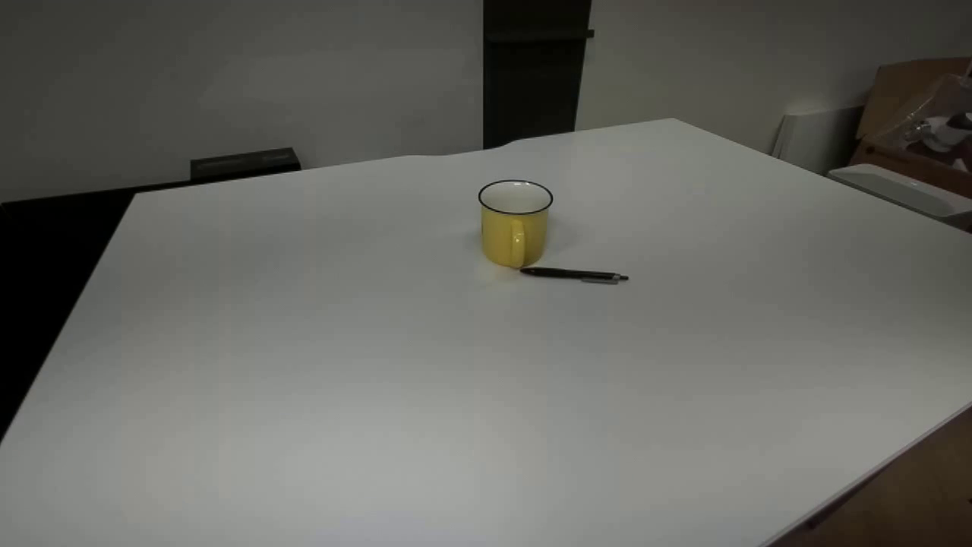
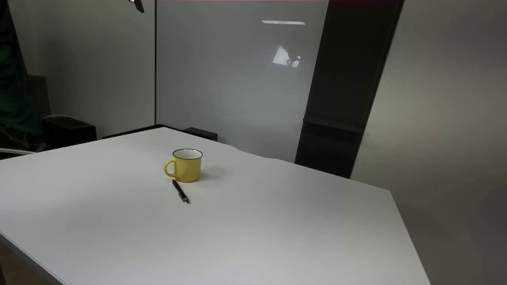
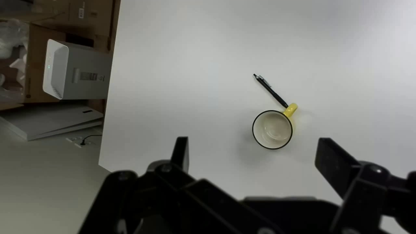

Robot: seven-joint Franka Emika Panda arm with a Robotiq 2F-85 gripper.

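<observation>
A yellow mug [image 1: 499, 237] with a white inside and a dark rim stands upright on the white table. Its inside looks empty from above in the wrist view, where the mug [image 3: 273, 130] lies beyond the fingertips. Beside the handle lies a black pen [image 1: 569, 273], one end close to the mug; whether they touch I cannot tell. The same pen [image 2: 180, 191] shows in front of the mug [image 2: 188, 169] in exterior view 2. High above the table, my gripper is open, its fingers wide apart with nothing between them.
Apart from mug and pen, the white table [image 1: 364, 383] is bare, with wide free room all round. Past one table edge in the wrist view stand a grey-white box-like device [image 3: 87, 74] and cardboard boxes [image 3: 43, 54]. A wall panel [image 2: 237, 71] rises behind the table.
</observation>
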